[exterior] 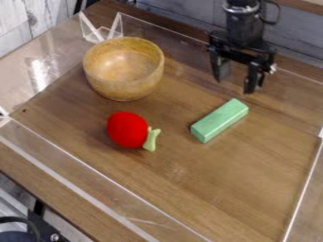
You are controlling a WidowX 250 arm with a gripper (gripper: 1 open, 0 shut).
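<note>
My gripper (235, 66) hangs at the top right, above the back of the wooden table, open, with nothing visible between its fingers. In front of it and lower lies a green block (218, 121), placed diagonally on the table. A red round object with a pale green stem (128, 129), like a toy vegetable, lies left of the block. A wooden bowl (124, 85) stands at the upper left.
A small white wire-like object (104, 28) sits behind the bowl. The table's front and right (214, 189) are bare. Dark cables show at the lower left, off the table.
</note>
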